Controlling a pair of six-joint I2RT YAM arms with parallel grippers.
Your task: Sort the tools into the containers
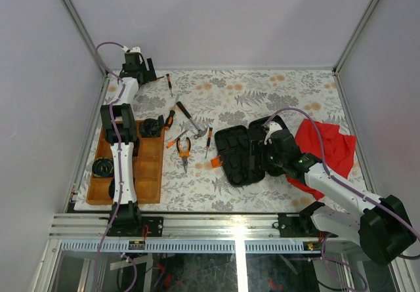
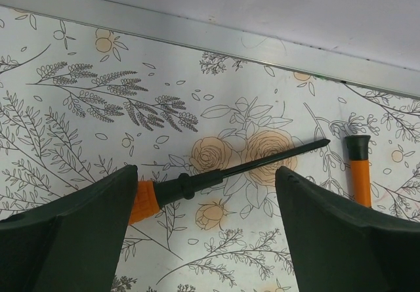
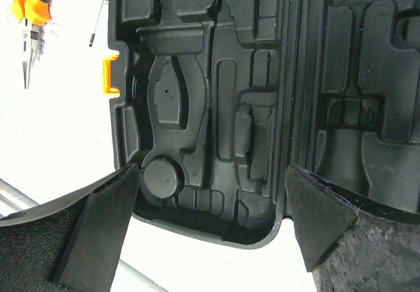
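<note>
My left gripper is open, hanging low over a screwdriver (image 2: 144, 201) at the back left corner; the screwdriver's orange handle lies between and partly under the fingers, its black shaft pointing right. A second small orange-handled tool (image 2: 359, 170) lies to the right. My right gripper is open above the black moulded tool case (image 3: 225, 108), whose visible recesses are empty. Pliers (image 1: 184, 146), a hammer (image 1: 188, 115), more small screwdrivers (image 1: 209, 139) and a black-and-orange tool (image 1: 170, 118) lie on the patterned mat between the case and the wooden tray.
The wooden divided tray (image 1: 150, 170), holding black round items, sits at the left under the left arm. A red cloth (image 1: 328, 147) lies right of the case. The back centre of the mat is clear; walls border the back and sides.
</note>
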